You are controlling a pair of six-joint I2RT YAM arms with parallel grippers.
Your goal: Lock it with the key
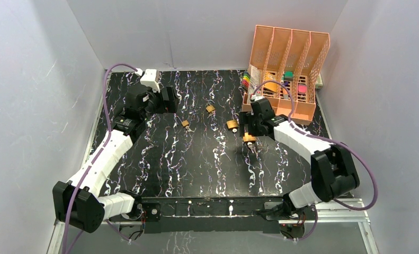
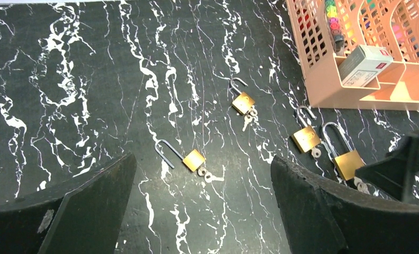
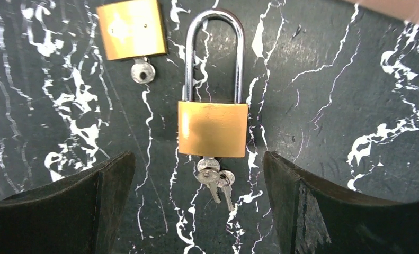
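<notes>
The largest brass padlock (image 3: 212, 129) lies flat in the right wrist view, both shackle legs meeting its top edge. A key (image 3: 210, 180) in its base has two more keys (image 3: 226, 188) hanging from it. Around this padlock's lower end, my right gripper stands open, its fingers apart from the brass. In the left wrist view, the smallest padlock (image 2: 194, 160), another padlock (image 2: 243, 103) and a third padlock (image 2: 305, 138) have one shackle leg free. High over the table's left side is my open left gripper, holding nothing.
At the back right stands an orange slatted organizer (image 1: 304, 110) with coloured items and a small white box (image 2: 365, 66). Grey walls enclose the back and sides. Much of the dark marbled table (image 1: 196, 169) is bare at the front and middle.
</notes>
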